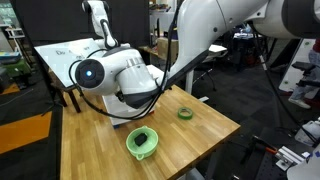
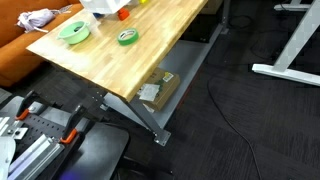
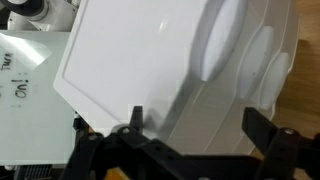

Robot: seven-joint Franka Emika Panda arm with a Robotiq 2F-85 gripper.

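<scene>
A white rack-like object (image 3: pixel 140 60) with rounded slots along one side fills much of the wrist view. It also shows as a white box (image 1: pixel 122 110) on the table, partly behind the arm in exterior view 1. My gripper is open close over that object, its dark fingers (image 3: pixel 268 132) well apart. No held thing shows between them. Whether the fingers touch the white surface I cannot tell. In exterior view 1 the arm hides the gripper. A green bowl (image 1: pixel 142 143) and a green tape roll (image 1: pixel 185 113) stand apart on the wooden table.
A small red-orange object (image 2: pixel 124 13) lies beside the white object. Under the table, a cardboard box (image 2: pixel 158 88) sits on a shelf. A whiteboard with writing (image 3: pixel 22 75) borders the wrist view. Bare wood (image 1: pixel 95 155) lies left of the bowl.
</scene>
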